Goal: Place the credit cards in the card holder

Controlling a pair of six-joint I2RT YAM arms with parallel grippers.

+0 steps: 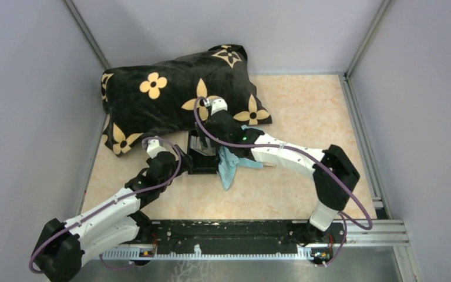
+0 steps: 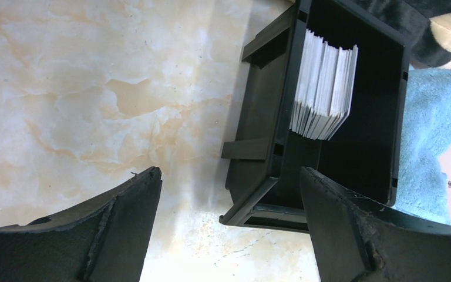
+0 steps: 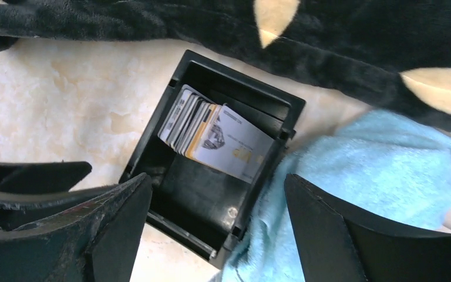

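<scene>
The black card holder lies near the middle of the table, its open side up. A bundle of credit cards leans inside its far half; the near half is bare. In the left wrist view the same cards show as pale edges. My left gripper has its fingers apart over the holder's left near corner, nothing between them. Above the holder's right side hangs my right gripper, fingers spread and also empty. From above, the right arm hides part of the holder and cards.
A light blue cloth lies against the holder's right side. A large black patterned cushion lies just behind it. Both grippers are close together over the holder. The table is clear at the back right.
</scene>
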